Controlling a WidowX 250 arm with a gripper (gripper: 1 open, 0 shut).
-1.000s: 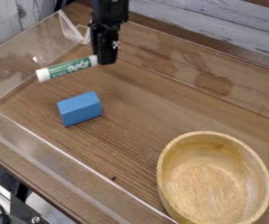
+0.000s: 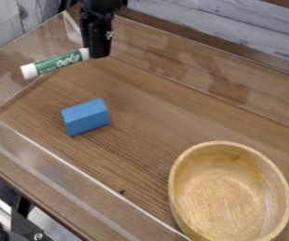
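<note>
My black gripper (image 2: 94,47) hangs at the upper left, shut on a white and green tube (image 2: 55,64) labelled in green, which points out to the left with its white end. A blue block (image 2: 87,116) rests on the wooden table below the tube. A large round light wooden bowl (image 2: 230,191) sits at the lower right. The fingertips are small and dark in this view.
The wooden table (image 2: 184,94) is otherwise clear across its middle and right. A pale wall or edge runs along the upper left, and dark cables lie off the table at the lower left.
My gripper and the tube have moved left and upward in the view. The blue block and the bowl have stayed where they were.
</note>
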